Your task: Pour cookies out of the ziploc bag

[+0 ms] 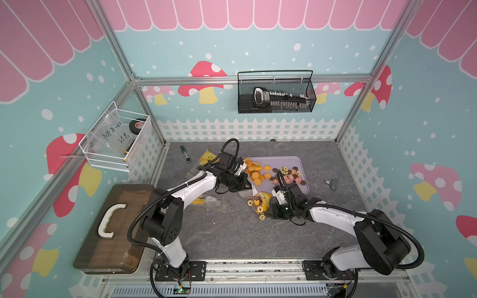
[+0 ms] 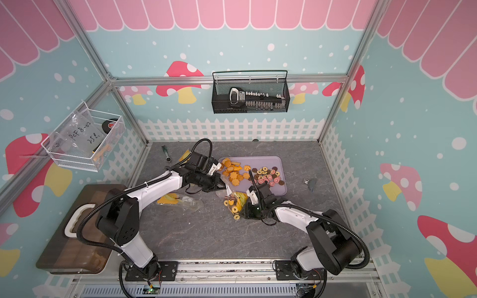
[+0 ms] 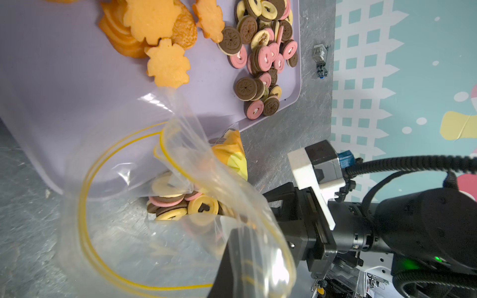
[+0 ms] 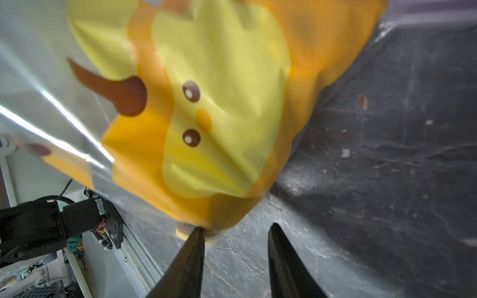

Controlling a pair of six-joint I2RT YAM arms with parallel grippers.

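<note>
The clear ziploc bag (image 1: 257,201), printed with a yellow and orange character, has round sandwich cookies (image 3: 201,204) inside, low in its body. Its yellow-lined mouth (image 3: 84,218) gapes wide near the left camera. My left gripper (image 1: 248,184) is shut at the mouth end, with the film's edge at its dark fingers (image 3: 226,270). By the bag's printed end, my right gripper stands open; a bag corner lies close to one fingertip, and nothing is between the fingers. A lilac tray (image 3: 29,89) behind the bag carries orange crackers (image 3: 168,63) and button-shaped cookies (image 3: 264,58).
Another yellow-printed bag (image 1: 211,200) lies flat beneath the left arm, with more yellow packaging (image 1: 206,156) behind that arm. A small grey metallic object (image 1: 330,183) rests right of the tray. Bare grey tabletop (image 1: 223,233) stretches across the front.
</note>
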